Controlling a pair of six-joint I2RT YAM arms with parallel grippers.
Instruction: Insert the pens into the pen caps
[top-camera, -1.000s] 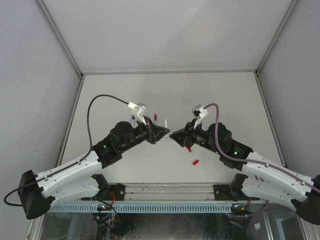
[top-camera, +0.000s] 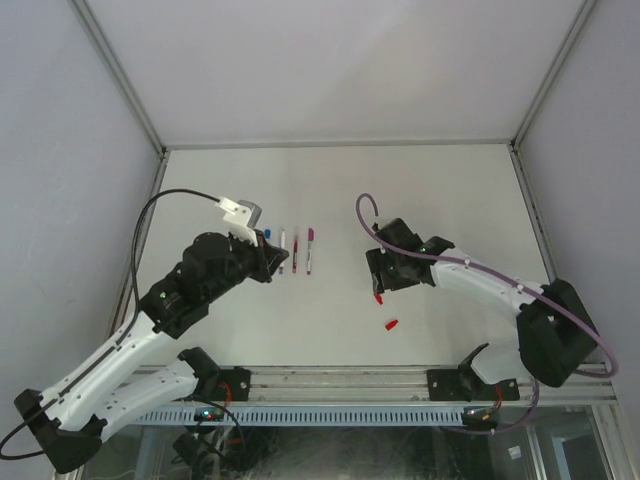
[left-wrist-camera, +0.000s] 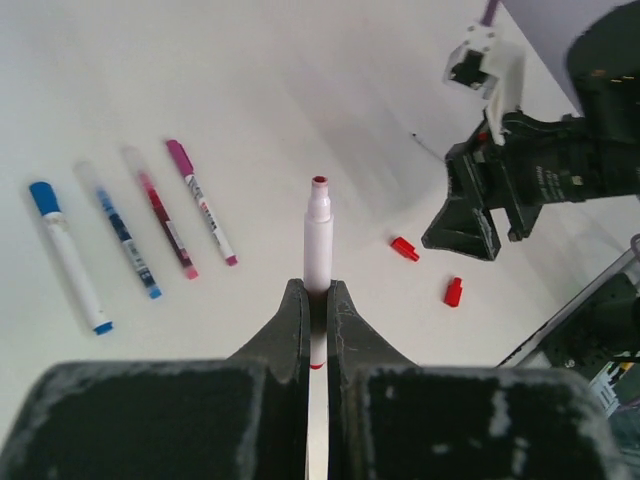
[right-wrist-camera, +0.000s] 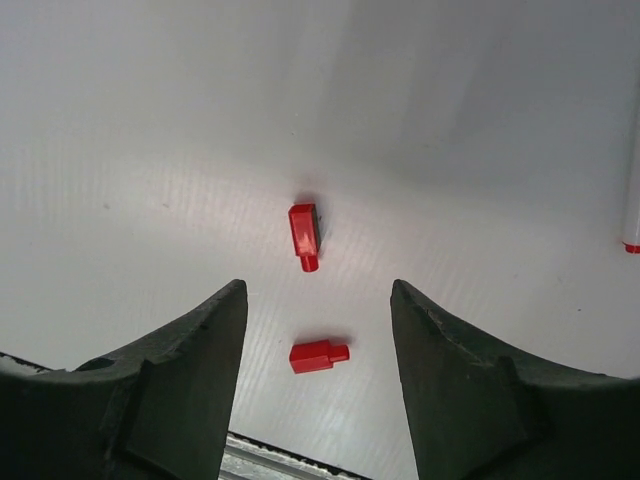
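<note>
My left gripper is shut on a white marker (left-wrist-camera: 318, 235) that stands upright, its bare red tip pointing up. Over on the right, my right gripper is spread open above the table with nothing between its fingers. Below it in the right wrist view lie two red caps: one cap (right-wrist-camera: 305, 235) ahead of the fingertips, the other cap (right-wrist-camera: 318, 356) between and below them. An uncapped thin pen (left-wrist-camera: 426, 146) lies farther off in the left wrist view, partly hidden by the right arm.
To the left lie several pens side by side: a blue-capped marker (left-wrist-camera: 70, 260), a blue pen (left-wrist-camera: 128, 243), a red pen (left-wrist-camera: 168, 225) and a magenta-capped pen (left-wrist-camera: 203, 203). The white table (top-camera: 330, 190) is bare at the back and in the middle.
The grippers were together at the marker; the right one has drawn back right, over the red caps. My left gripper has carried the marker leftward.
</note>
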